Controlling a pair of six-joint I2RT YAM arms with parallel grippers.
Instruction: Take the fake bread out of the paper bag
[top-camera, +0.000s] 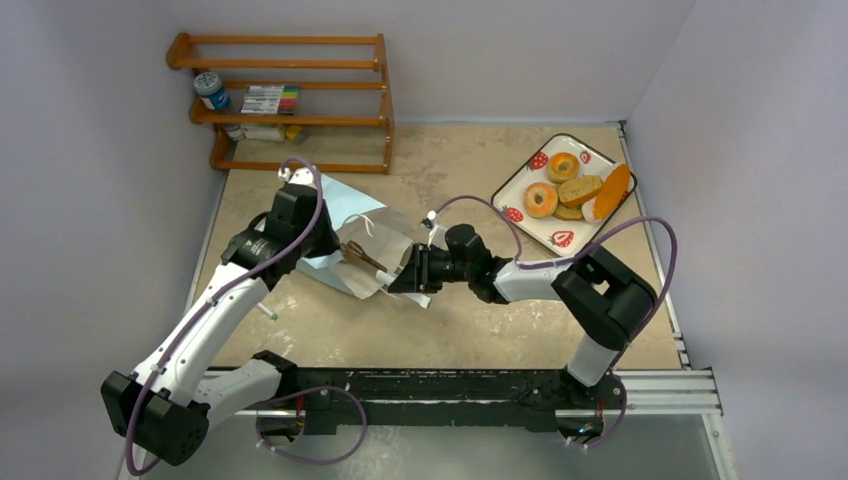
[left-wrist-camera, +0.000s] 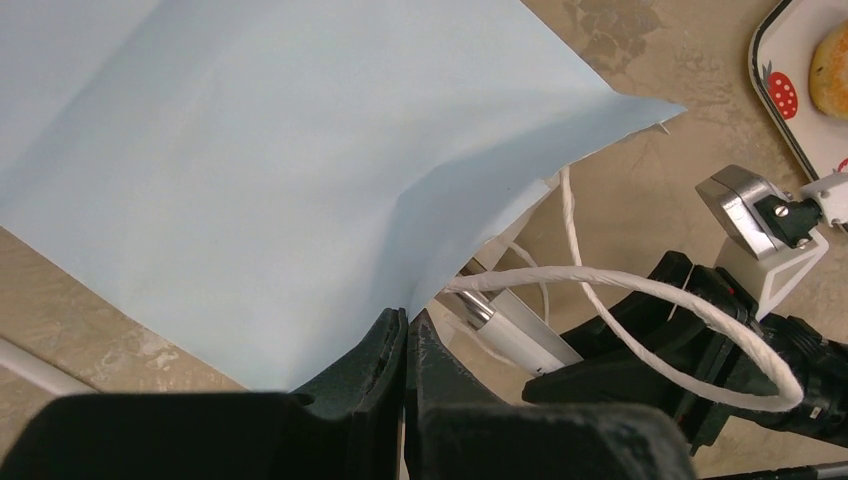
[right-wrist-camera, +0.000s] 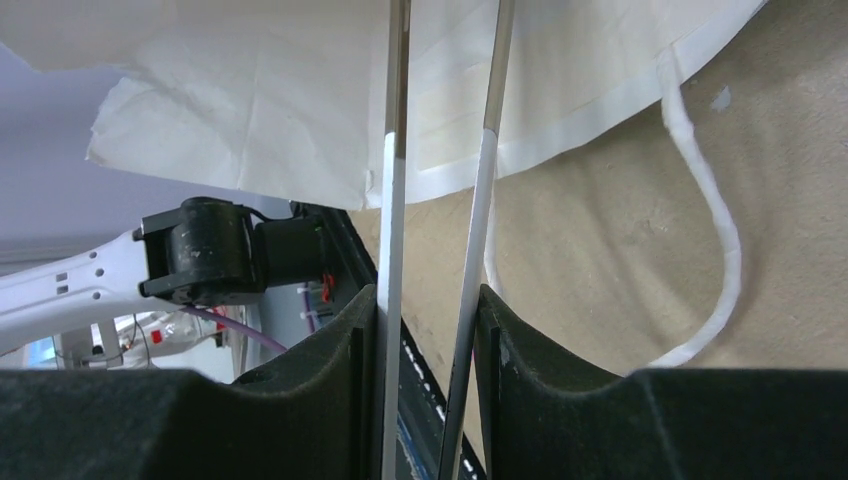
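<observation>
The pale blue paper bag (left-wrist-camera: 260, 180) lies on its side, its white-lined mouth facing right. My left gripper is shut at the bag's rim, with the thin paper edge running into its fingertips. My right gripper is shut on a pair of tongs, with their white handles (right-wrist-camera: 392, 240) between its fingers. In the top view the brown heads of the tongs (top-camera: 355, 250) reach into the bag mouth. No bread shows inside the bag; its depth is hidden. Several fake breads, including a bagel (top-camera: 540, 199), sit on the strawberry tray (top-camera: 562, 239).
A wooden rack (top-camera: 285, 118) with pens and a jar stands at the back left. A white marker (top-camera: 267, 311) lies left of the bag. White string handles (left-wrist-camera: 640, 290) loop out near the right gripper. The table's front right is clear.
</observation>
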